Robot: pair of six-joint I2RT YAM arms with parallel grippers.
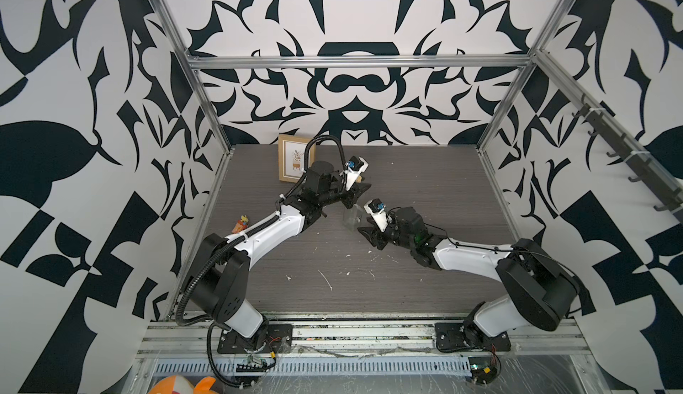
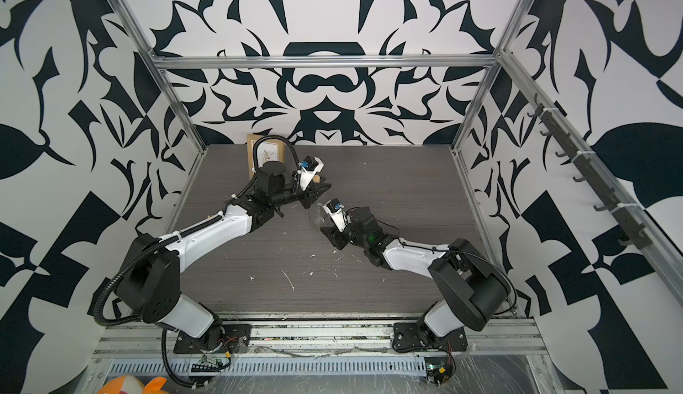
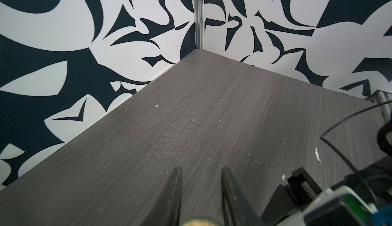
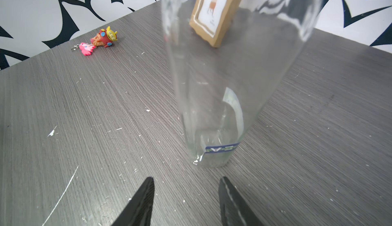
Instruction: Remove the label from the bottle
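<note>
A clear bottle hangs upright under my left gripper (image 1: 361,189), which is shut on it near the top; a yellowish top shows between the blurred fingers in the left wrist view. A narrow blue-and-green label (image 4: 221,147) is near the bottle's bottom, with a pale strip above it. My right gripper is open, a little in front of and below the bottle's bottom, with nothing between its fingers. In both top views the bottle is mostly hidden behind the grippers.
A wooden picture frame (image 1: 286,159) stands at the back left. Small toys (image 4: 104,38) lie at the left edge of the dark table. The back right is clear; scraps are scattered at the front middle.
</note>
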